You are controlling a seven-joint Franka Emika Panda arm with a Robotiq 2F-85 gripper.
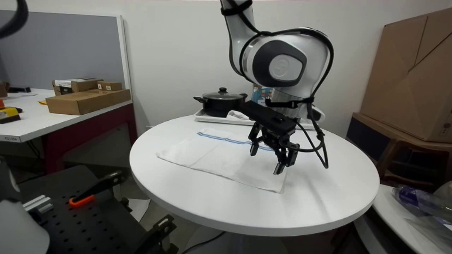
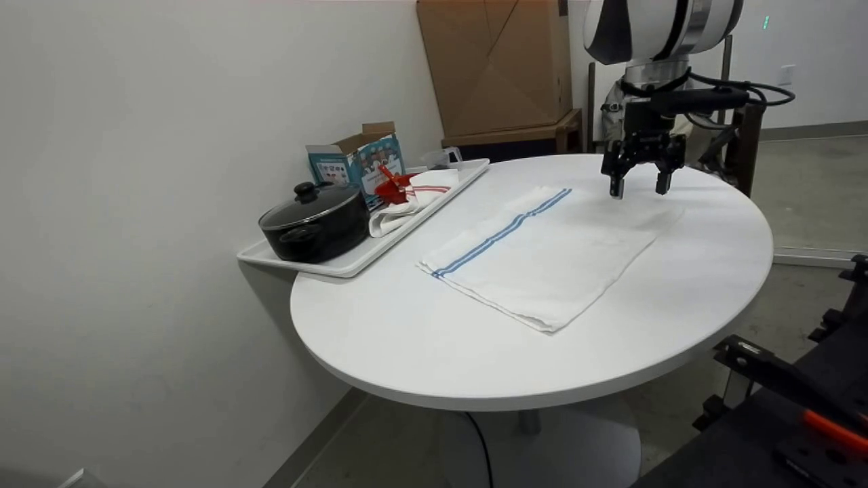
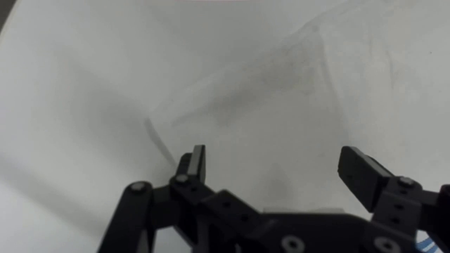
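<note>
A white towel (image 1: 220, 156) with blue stripes lies flat, folded in layers, on the round white table (image 1: 190, 203). My gripper (image 1: 266, 161) is open and points down over the towel's right-hand part. From the other side, the gripper (image 2: 640, 192) hovers by the towel's far end, away from the striped edge of the towel (image 2: 553, 252). In the wrist view the towel (image 3: 270, 126) spreads beneath the parted fingers of the gripper, with nothing held between them. Whether the fingertips touch the cloth cannot be told.
A white tray (image 2: 366, 259) at the table's wall side carries a lidded black pot (image 2: 317, 224), a blue box (image 2: 378, 167), a red item (image 2: 392, 188) and a red-striped cloth (image 2: 431, 188). The table's near side is bare.
</note>
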